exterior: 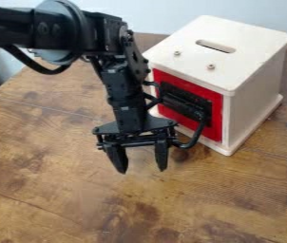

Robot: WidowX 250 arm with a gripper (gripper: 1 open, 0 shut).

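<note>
My black gripper (140,158) points down over the wooden tabletop, in front of and left of a pale wooden box. Its two fingers stand apart with nothing between them. The box (248,66) has a slot and two small knobs or screws on its flat top and a red front panel (210,138), with dark parts on it partly hidden behind my arm and cable.
The wooden table (70,199) is clear to the left and in the foreground. Its back edge runs behind my arm at the upper left, with a light wall beyond.
</note>
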